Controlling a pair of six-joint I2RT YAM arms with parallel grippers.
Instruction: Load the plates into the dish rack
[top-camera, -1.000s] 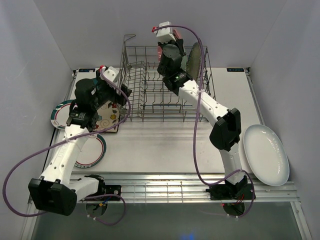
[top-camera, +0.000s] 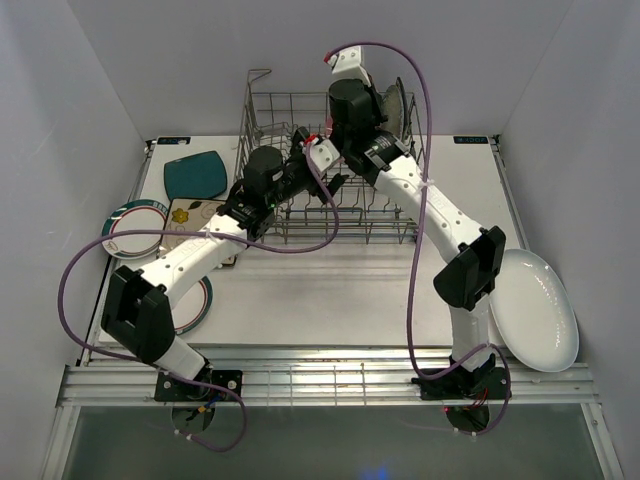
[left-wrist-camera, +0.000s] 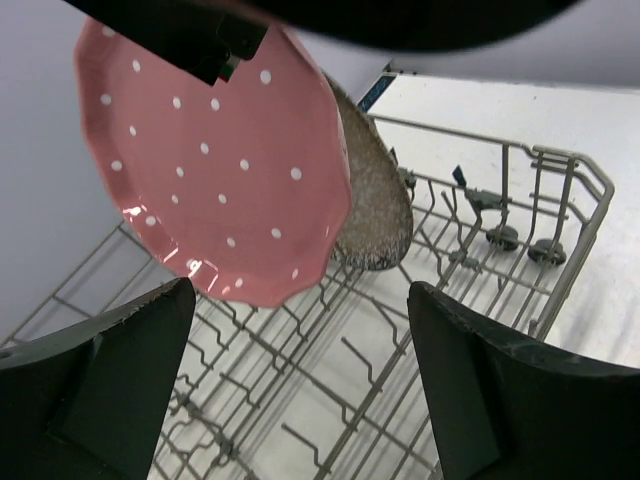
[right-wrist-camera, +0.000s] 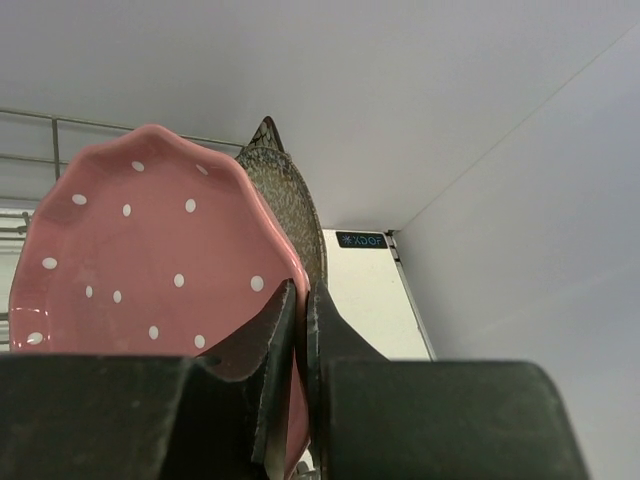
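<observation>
A pink plate with white dots (left-wrist-camera: 210, 170) (right-wrist-camera: 150, 260) is upright at the rack's back right, beside a speckled grey plate (left-wrist-camera: 375, 200) (right-wrist-camera: 280, 190). My right gripper is shut on the pink plate's rim; in the top view the arm covers most of it. My left gripper (top-camera: 325, 180) is open over the middle of the wire rack (top-camera: 290, 230), its fingers framing empty wire below the pink plate in the left wrist view.
At the left lie a teal board (top-camera: 195, 176), a rimmed plate (top-camera: 135, 222), another plate (top-camera: 190, 305) and a patterned square dish (top-camera: 195, 210). A large white plate (top-camera: 530, 310) lies at the right. The front middle is clear.
My left arm has swung from the left side to over the rack's middle. My right gripper, with the pink plate, has shifted slightly right.
</observation>
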